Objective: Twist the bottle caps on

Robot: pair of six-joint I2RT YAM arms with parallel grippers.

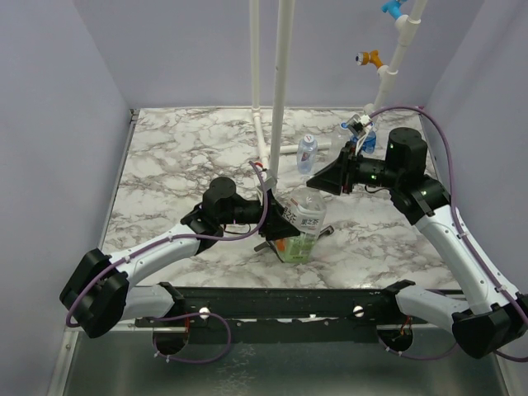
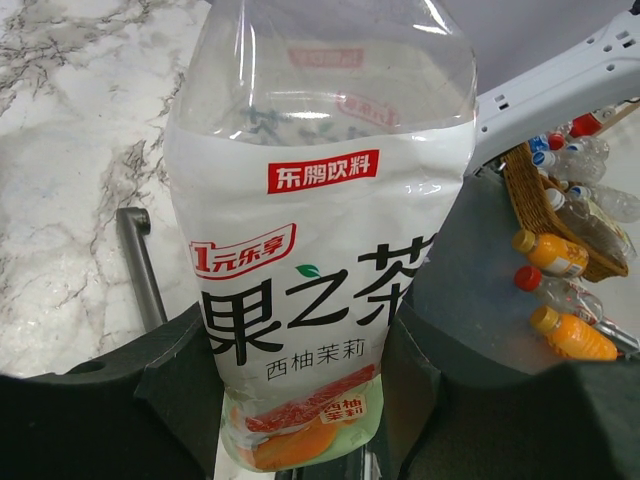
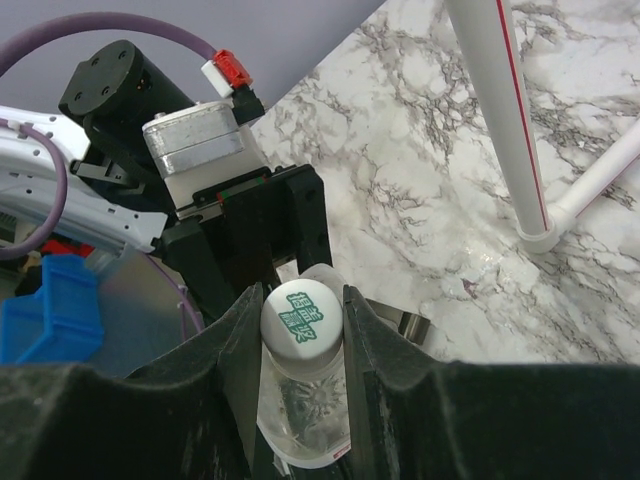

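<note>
A plastic juice-tea bottle (image 1: pixel 302 223) with a white label is held in the air over the centre front of the marble table. My left gripper (image 1: pixel 287 223) is shut on its body, the label filling the left wrist view (image 2: pixel 300 300). At the bottle's top, my right gripper (image 1: pixel 323 177) is shut on a white cap (image 3: pixel 302 325) with green print, seen from above in the right wrist view; whether the cap sits fully on the neck cannot be told.
Small bottles (image 1: pixel 306 153) stand at the back right among white pipes (image 1: pixel 279 91). Grey metal bars (image 2: pixel 140 260) lie by the bottle. The table's left half is clear.
</note>
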